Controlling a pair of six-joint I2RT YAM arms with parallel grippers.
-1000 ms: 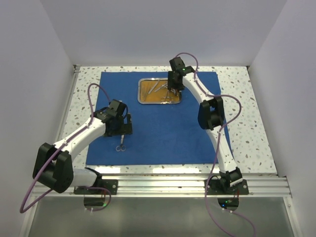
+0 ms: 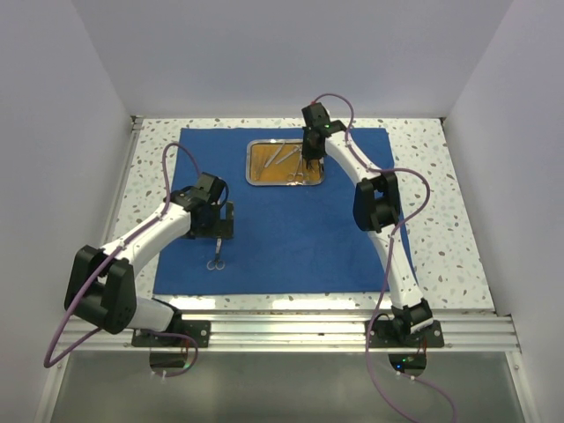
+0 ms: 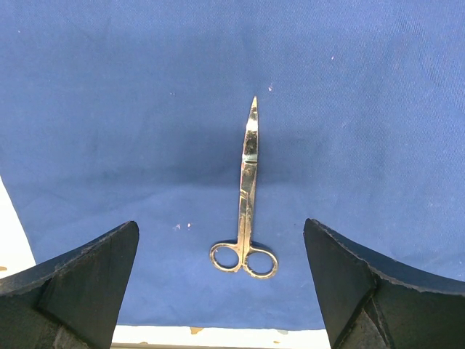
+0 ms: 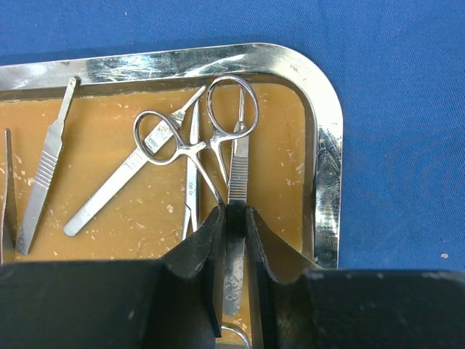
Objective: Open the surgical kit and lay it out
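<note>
In the right wrist view, my right gripper is shut on a scalpel handle (image 4: 239,171) inside the metal tray (image 4: 328,178). A ring-handled clamp (image 4: 195,149) lies against that handle; its shanks run in at the fingertips, and its tips are hidden. Another scissor-like tool (image 4: 192,193) lies below the clamp. Slanting to the left is a second flat handle (image 4: 116,180), and further left a third one (image 4: 45,167). My left gripper stands open above scissors (image 3: 248,193) lying on the blue cloth, touching nothing.
A slim tool (image 4: 9,193) sits at the left edge of the right wrist view. The blue cloth (image 2: 300,238) is bare across its middle and right. Speckled table (image 2: 445,220) shows around it, with walls on both sides.
The right gripper has closed on the scalpel handle. The left arm has drifted slightly; its scissors have not moved.
</note>
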